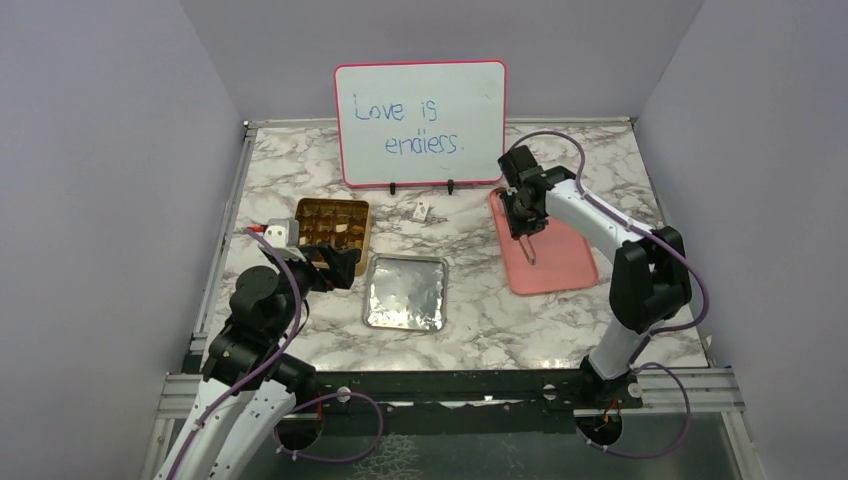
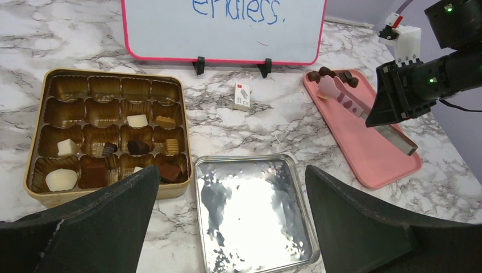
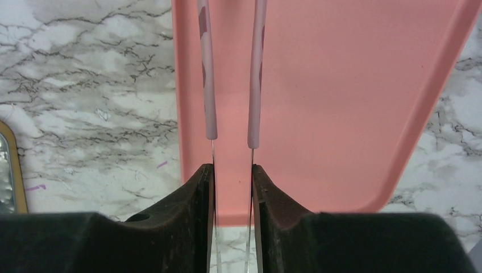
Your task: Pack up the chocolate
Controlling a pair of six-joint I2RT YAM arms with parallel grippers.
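Observation:
My right gripper is shut on a pair of tongs (image 2: 399, 140) with pink tips and a metal handle end. In the left wrist view the pink tips (image 2: 331, 88) hover at the far left part of the pink tray (image 2: 378, 165), close to dark chocolates (image 2: 349, 79) and a pale yellowish piece (image 2: 322, 96). Whether the tips touch any piece cannot be told; they run out of the right wrist view. A gold compartment box (image 2: 108, 85) is partly filled with chocolates, its far rows mostly empty. My left gripper stands open and empty, beside the box.
A bare silver tray (image 1: 405, 292) lies between the gold box and the pink tray. A small white box (image 2: 241, 96) sits behind it, in front of the whiteboard (image 1: 420, 120). The marble between the silver and pink trays is free.

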